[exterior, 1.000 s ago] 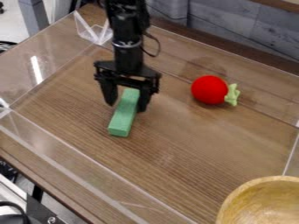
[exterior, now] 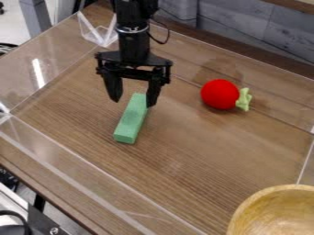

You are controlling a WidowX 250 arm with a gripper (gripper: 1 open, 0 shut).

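My gripper [exterior: 132,92] is a dark two-finger tool at the upper middle, its fingers spread open with nothing between them. It hangs above and just behind a pale green oblong piece [exterior: 131,122] lying on the wooden table [exterior: 73,138]. A red round object [exterior: 218,93] sits to the right, with a small light green piece [exterior: 243,98] touching its right side.
A yellow bowl [exterior: 271,216] is partly in view at the bottom right corner. The table's left edge runs at upper left and lower left. Apart from the green piece and a clear plastic container at the back left, the middle and left of the table are clear.
My gripper has lifted up and back from the green oblong piece, uncovering more of it. The piece and the red object look unmoved.
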